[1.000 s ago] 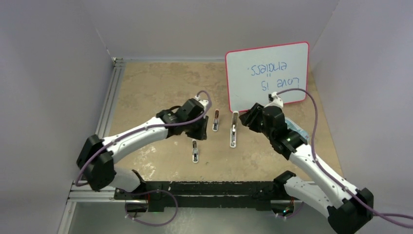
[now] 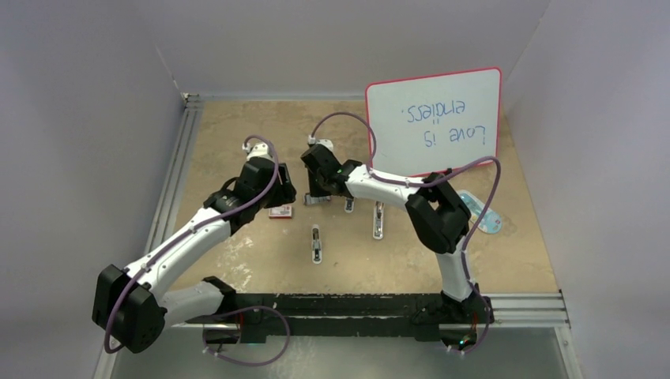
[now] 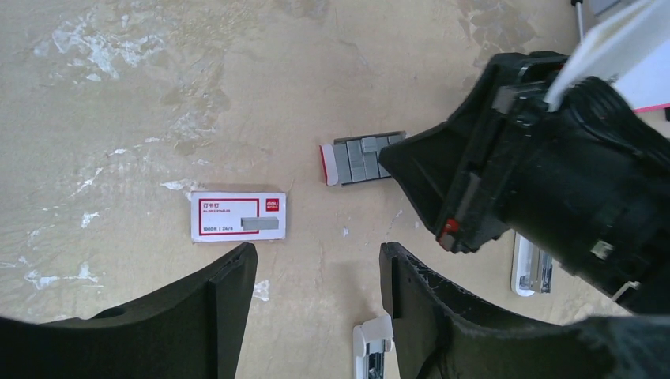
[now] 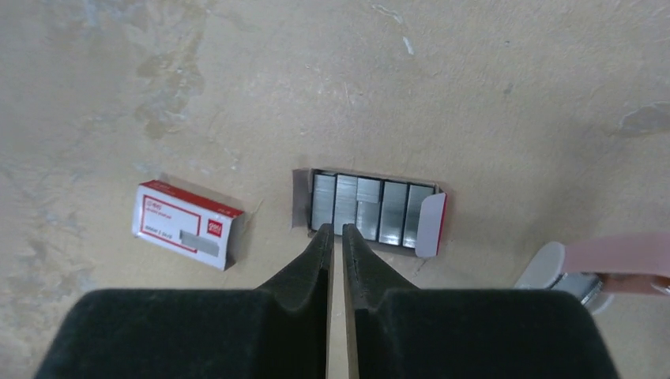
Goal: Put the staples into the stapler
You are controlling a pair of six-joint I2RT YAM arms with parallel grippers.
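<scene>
My left gripper stands open above the table, with bare table and the end of a stapler seen between its fingers. The closed white-and-red staple box (image 3: 218,216) lies below it to the left. An opened staple box (image 4: 378,212), with several grey staple strips in it and its end flaps spread, lies on the table in the right wrist view. Over its near edge, my right gripper is shut to a narrow gap, and no object shows in that gap. A stapler (image 2: 317,245) lies nearer the front, its metal inside visible in the top view.
Two more stapler-like items lie to the right: a short one (image 2: 349,204) and a longer one (image 2: 378,221). A red-framed whiteboard (image 2: 434,122) is at the back right, a blue patterned item (image 2: 483,215) at the right. The front left table is clear.
My left gripper has moved left toward the closed box.
</scene>
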